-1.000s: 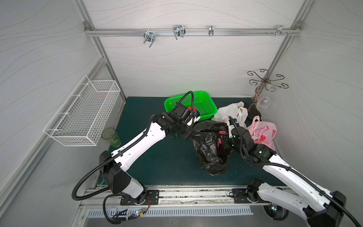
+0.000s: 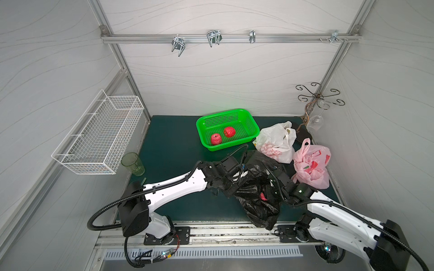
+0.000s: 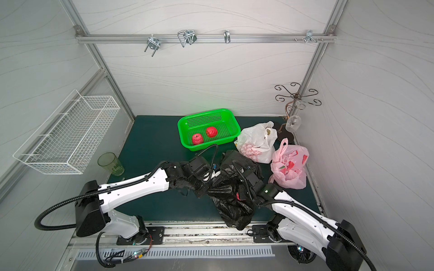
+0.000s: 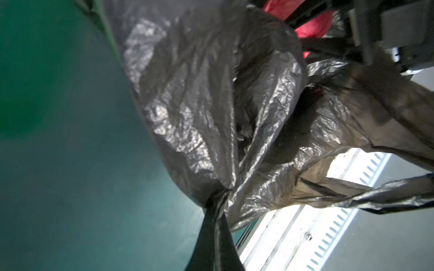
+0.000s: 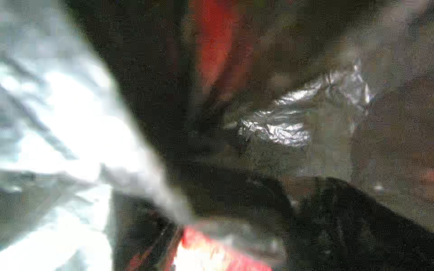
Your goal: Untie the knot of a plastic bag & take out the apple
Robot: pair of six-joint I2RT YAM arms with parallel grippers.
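A crumpled black plastic bag [image 2: 253,207] lies at the front centre-right of the green-topped table, stretched toward the front edge. A red apple [image 4: 316,24] shows through its opening. My left gripper is shut on a pinched strand of the bag, at the bottom of the left wrist view. My right gripper is inside the opening beside the apple, its fingers apart around part of it; whether they touch it is unclear. The right wrist view is blurred by plastic close up, with red patches.
A green basket [image 2: 246,140] with two apples stands behind. A white bag [image 2: 282,137] and pink bag [image 2: 312,167] lie at the right. A glass [image 2: 132,163] and wire basket [image 2: 101,131] are at the left. The table's left-middle is clear.
My left gripper has moved down toward the front, uncovering the basket's apples. The black bag has stretched toward the front edge. My right gripper has shifted left and lower.
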